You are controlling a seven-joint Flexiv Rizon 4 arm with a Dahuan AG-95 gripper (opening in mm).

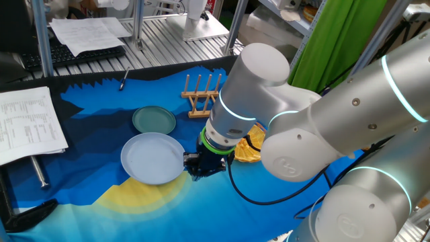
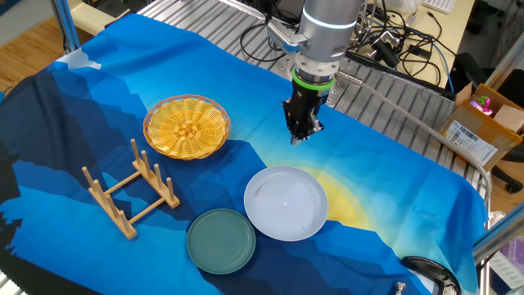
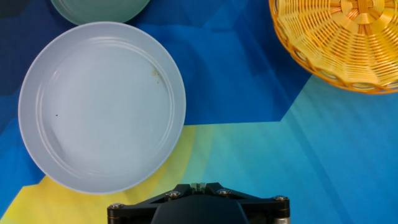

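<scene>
My gripper hangs above the cloth with its fingertips together and nothing showing between them. In the wrist view a pale blue-grey plate [image 3: 102, 109] lies flat to its upper left, with a few small specks on it. Behind that plate is a smaller green plate [image 2: 221, 241], close beside it. A round yellow wicker basket [image 2: 187, 128] rests on the cloth; exterior view 1 shows it partly hidden by the arm. The wooden dish rack [image 2: 133, 192] stands with its pegs upright and no plate in it.
Papers [image 1: 30, 124] and a black clamp-like object [image 1: 27, 216] lie along the left in exterior view 1. A pen [image 1: 124, 79] is near the far edge. Bare cloth [image 2: 393, 176] stretches right of the large plate in exterior view 2.
</scene>
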